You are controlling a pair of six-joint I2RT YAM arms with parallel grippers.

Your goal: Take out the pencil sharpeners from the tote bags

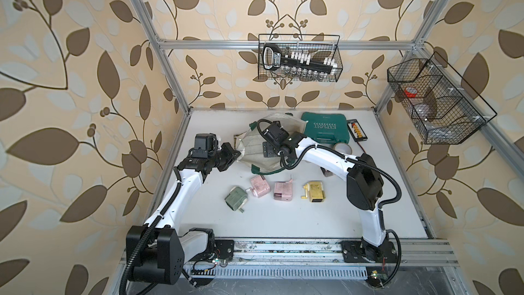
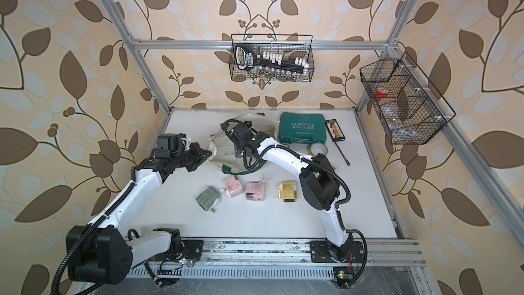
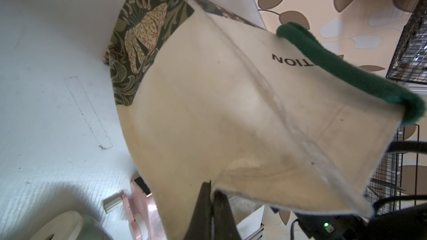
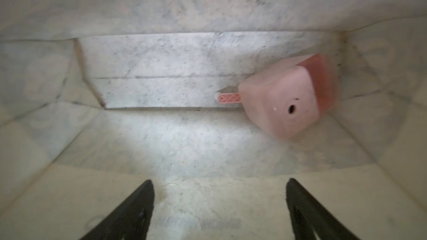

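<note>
The cream tote bag [image 1: 251,150] with green handles stands open at the back middle of the table. Its left rim is pinched by my left gripper, which is shut on the cloth edge. Inside the bag, a pink sharpener [image 4: 278,100] rests tilted at the bottom, slightly blurred. My right gripper reaches down into the opening with its fingers apart and nothing between them, short of that sharpener. On the table in front lie a green sharpener [image 1: 236,198], a pink sharpener [image 1: 260,185], another pink one [image 1: 283,190] and a yellow one [image 1: 313,191].
A green case [image 1: 325,127] lies to the right of the bag. Beside it are a roll of tape [image 2: 317,149] and a small black box [image 2: 334,130] with a thin rod. Wire baskets hang on the walls. The front right of the table is clear.
</note>
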